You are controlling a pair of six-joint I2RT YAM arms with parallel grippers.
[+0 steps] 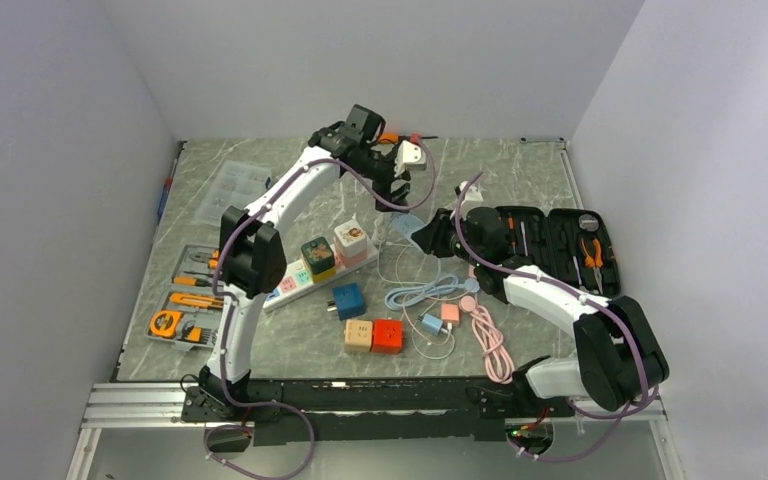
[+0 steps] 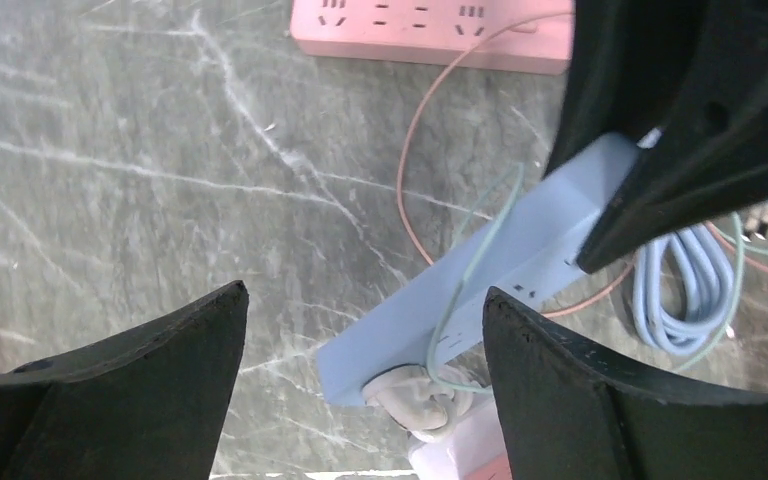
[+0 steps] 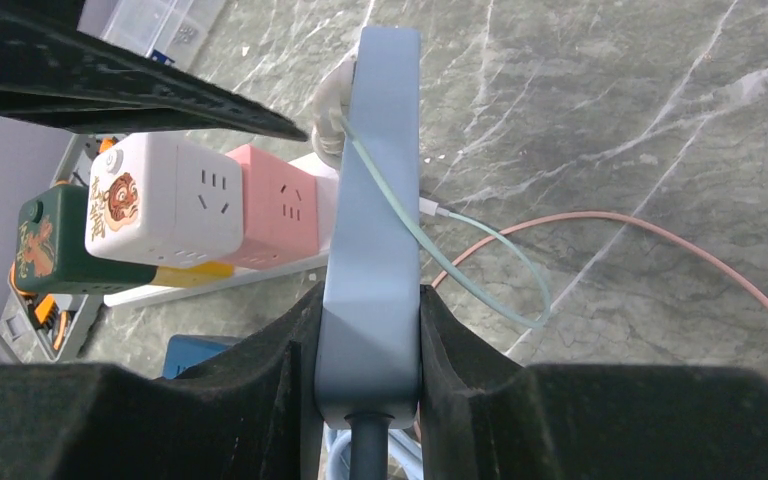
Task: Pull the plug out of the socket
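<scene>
A long pale blue block point(image 3: 368, 270) with thin cords hanging along it is held in my right gripper point(image 1: 430, 235), whose fingers close on its near end in the right wrist view. A whitish rounded piece point(image 2: 405, 398) sits at the block's far end. My left gripper point(image 1: 395, 200) stands open above and behind that far end, which shows between its fingers in the left wrist view. The white power strip point(image 1: 290, 285) carries stacked cube plugs: a white one point(image 3: 160, 195), a pink one point(image 3: 270, 205), a green one point(image 1: 317, 254) and a yellow one.
Coiled blue cable point(image 1: 415, 295), pink cable point(image 1: 495, 350), a blue plug point(image 1: 348, 301), red point(image 1: 388, 337) and beige cubes point(image 1: 358, 337) lie in front. Tool cases point(image 1: 590, 260) are right; organisers point(image 1: 230, 190) are left. The back middle is fairly clear.
</scene>
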